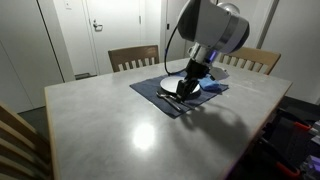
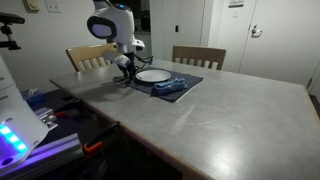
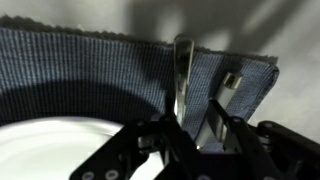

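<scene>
Two metal utensils lie by the white plate [image 3: 60, 150] on a dark ribbed placemat [image 3: 75, 75]. One silver utensil [image 3: 183, 65] points up from between the fingers in the wrist view; a second utensil [image 3: 227, 92] slants beside the right finger. My gripper is low over the mat at the plate's edge, shut on a utensil. The dark fingers hide the lower ends of both, so which one is gripped is hard to tell. In exterior view 1 the gripper [image 1: 182, 93] stands just in front of the plate [image 1: 181, 86].
A folded blue cloth [image 2: 169, 86] lies on the mat on the plate's other side. Chairs [image 2: 200, 57] stand around the table [image 1: 110, 120]. The tabletop is bare on the far side from the arm.
</scene>
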